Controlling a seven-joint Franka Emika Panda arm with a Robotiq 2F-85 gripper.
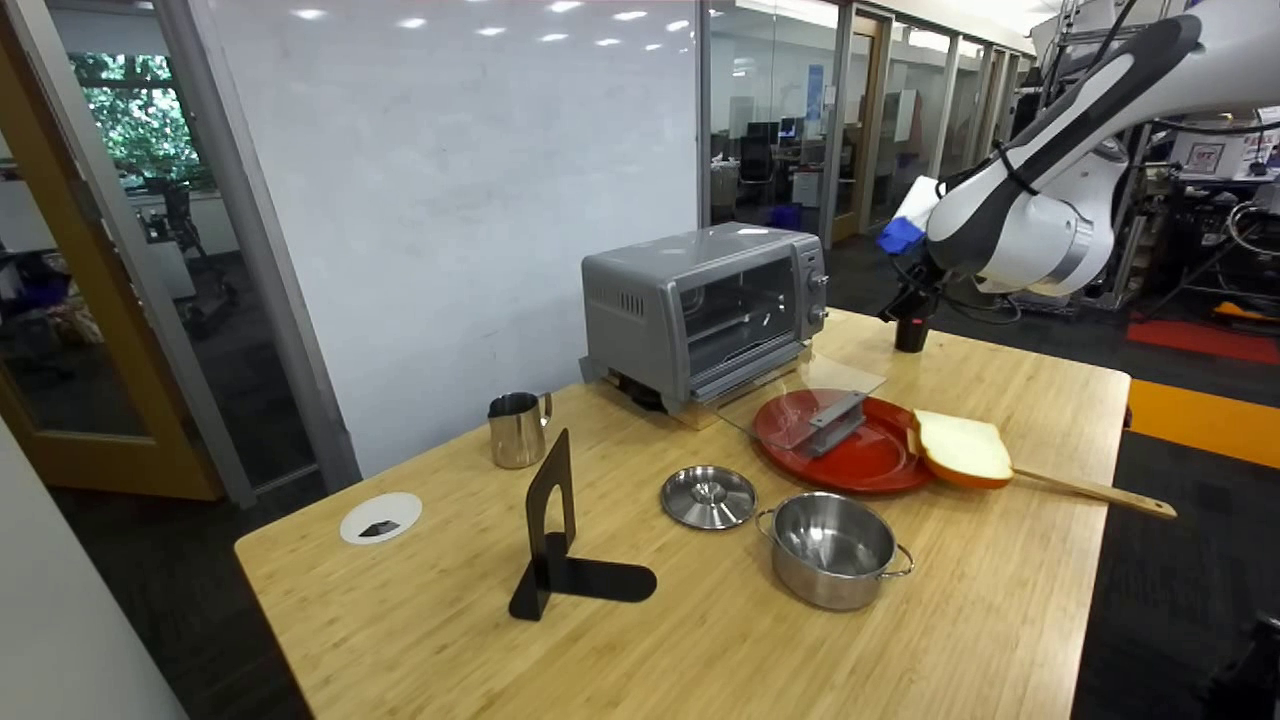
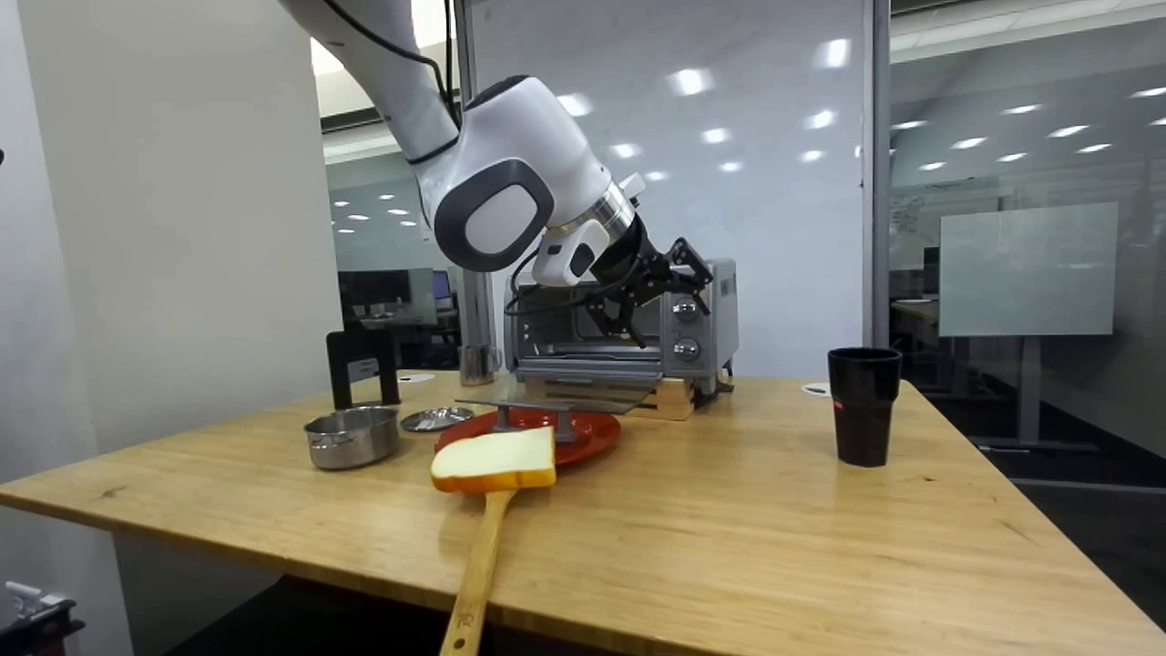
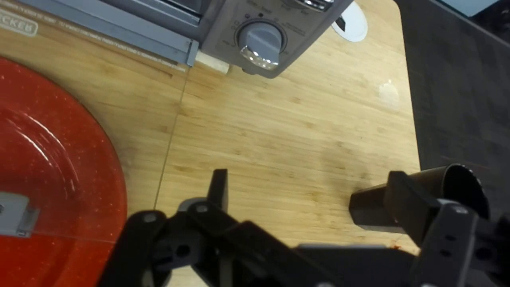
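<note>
My gripper stands open above the table, with bare wood showing between its fingers. In exterior view 2, the gripper (image 2: 669, 319) is in front of the grey toaster oven (image 2: 716, 317), near its knobs. A black cup (image 2: 864, 406) stands upright on the right of the table; in the wrist view, the right finger partly covers this cup (image 3: 375, 208). A bread slice (image 1: 963, 446) rests on a wooden-handled spatula (image 1: 1098, 490), at the edge of the red plate (image 1: 882, 462). A clear sheet with a grey bracket (image 1: 836, 420) sits over the plate.
A steel pot (image 1: 828, 558), its lid (image 1: 708, 496), a steel pitcher (image 1: 517, 432) and a black bookend (image 1: 612, 578) occupy the table's other side. The spatula handle overhangs the edge. Bare wood (image 2: 721, 481) lies between plate and cup.
</note>
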